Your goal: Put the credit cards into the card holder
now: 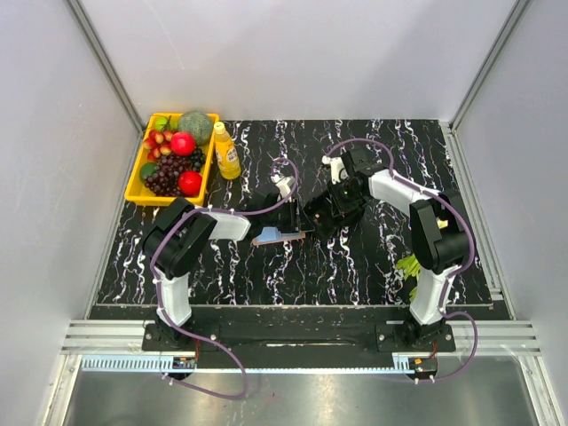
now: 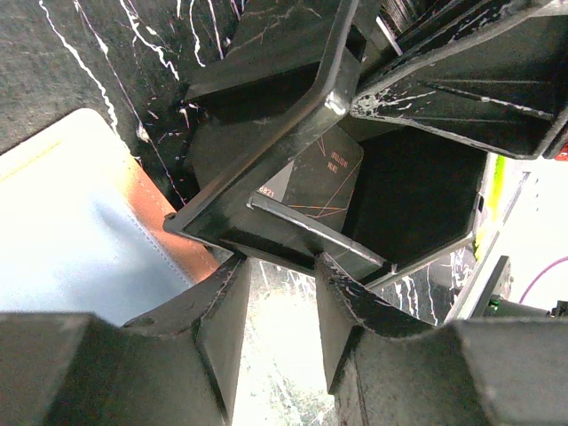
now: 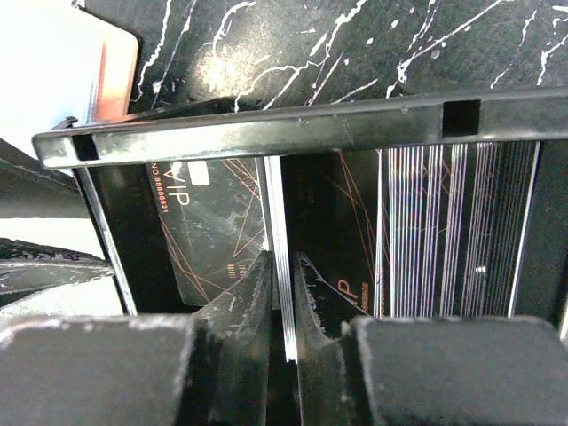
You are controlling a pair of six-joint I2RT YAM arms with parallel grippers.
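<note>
The black card holder (image 1: 321, 216) lies tilted mid-table between my grippers, black cards (image 3: 209, 231) inside. In the right wrist view, my right gripper reaches inside, a thin pale edge between its fingertips beside the upright slots (image 3: 426, 231); whether it grips that is unclear. My left gripper is at the holder's frame (image 2: 302, 226), fingertips at its lower edge; their grip is unclear. Pale blue and orange flat cards or sheets (image 2: 98, 231) lie beside the holder, partly under the left arm in the top view.
A yellow basket of fruit (image 1: 136, 186) and a yellow bottle (image 1: 227, 157) stand at the back left. Yellow-green produce (image 1: 408, 266) lies at the right, under the right arm. The front middle of the marble table is clear.
</note>
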